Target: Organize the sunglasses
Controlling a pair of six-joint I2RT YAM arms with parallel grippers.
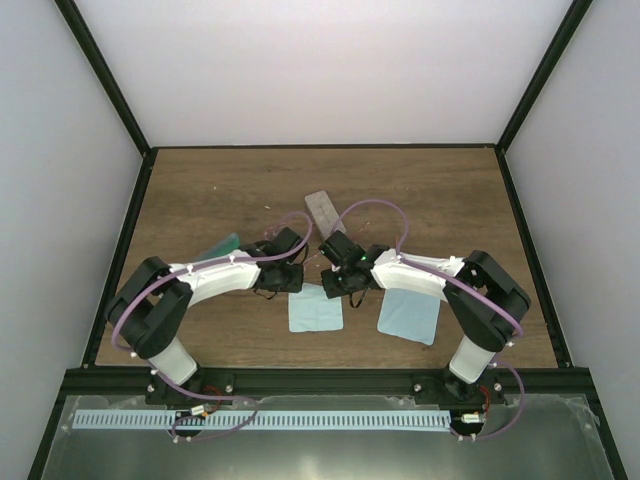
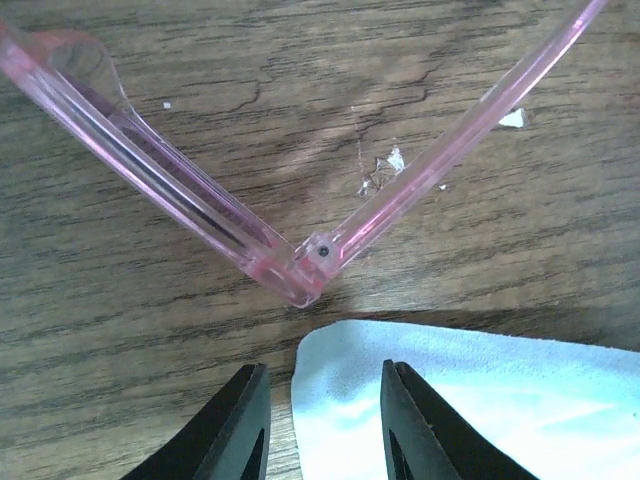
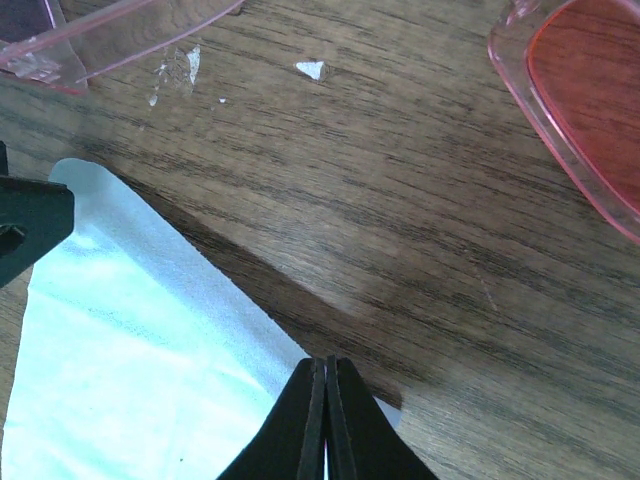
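Pink translucent sunglasses lie folded open in a V on the wood, just above a light blue cloth (image 1: 315, 312); parts of pink frames also show in the right wrist view, with a red lens (image 3: 590, 110) at the upper right. My left gripper is open over the cloth's corner, below the sunglasses' hinge, with nothing between its fingers. My right gripper is shut over the cloth's edge. From the top view the sunglasses are mostly hidden by the arms.
A second blue cloth (image 1: 407, 316) lies at the right, a grey block (image 1: 322, 210) behind the grippers, and a teal item (image 1: 220, 248) at the left. The back of the table is mostly clear.
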